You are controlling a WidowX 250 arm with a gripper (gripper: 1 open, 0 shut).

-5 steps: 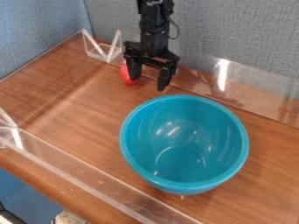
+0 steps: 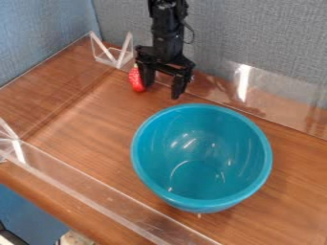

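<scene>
My black gripper [image 2: 163, 78] hangs at the back of the wooden table, its two fingers spread open and low. A red object [image 2: 136, 79], speckled like a strawberry, lies just behind and beside the left finger, partly hidden by it; whether they touch I cannot tell. A large teal bowl [image 2: 201, 159] stands empty at the front right.
Clear plastic barriers [image 2: 113, 53] edge the table at the back and along the front left. Grey padded walls rise behind. The wooden tabletop [image 2: 71, 115] is bare on the left.
My gripper has shifted very slightly, and the red object has shifted slightly to the left; the bowl looks unmoved.
</scene>
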